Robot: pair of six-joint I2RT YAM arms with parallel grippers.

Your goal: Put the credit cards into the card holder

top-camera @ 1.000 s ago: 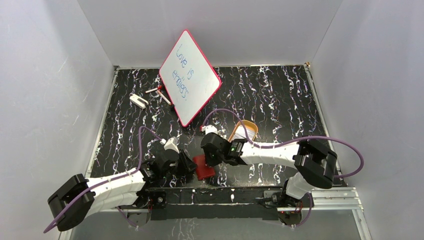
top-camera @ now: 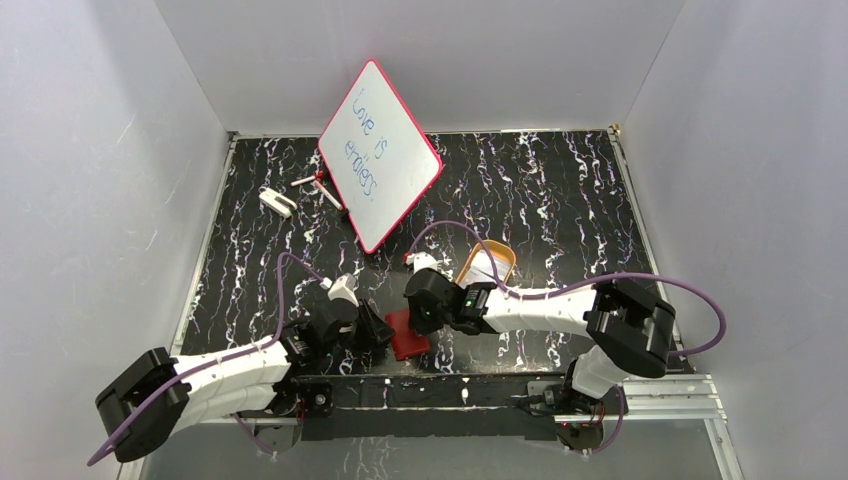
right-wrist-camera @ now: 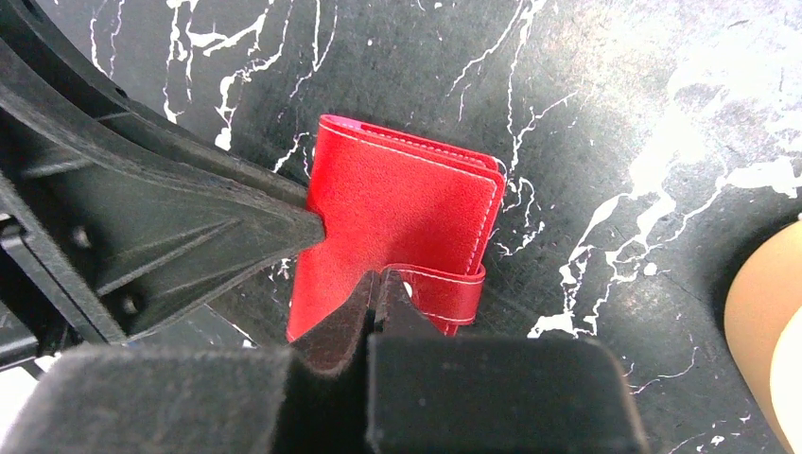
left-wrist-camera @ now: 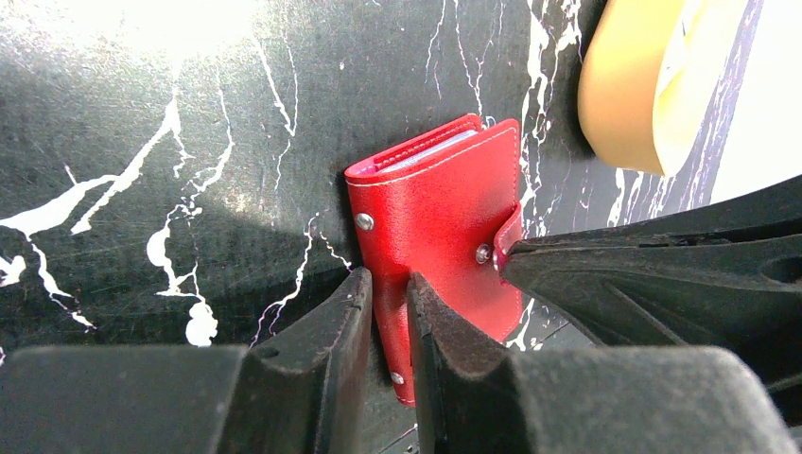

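The red leather card holder (top-camera: 408,342) lies at the front middle of the marble table, its snap strap and studs visible in the wrist views. My left gripper is shut on the left edge of the holder (left-wrist-camera: 444,246). My right gripper is shut, its tips at the holder's strap, with nothing clearly between them; in the left wrist view its finger reaches the strap from the right.
An orange tray (top-camera: 500,250) with white contents, perhaps cards, sits behind the right arm. A whiteboard (top-camera: 380,150), markers (top-camera: 327,195) and a white object (top-camera: 277,200) lie at the back left. The back right is clear.
My right gripper and arm have shifted very slightly in the top view. The left gripper and the holder look unchanged.
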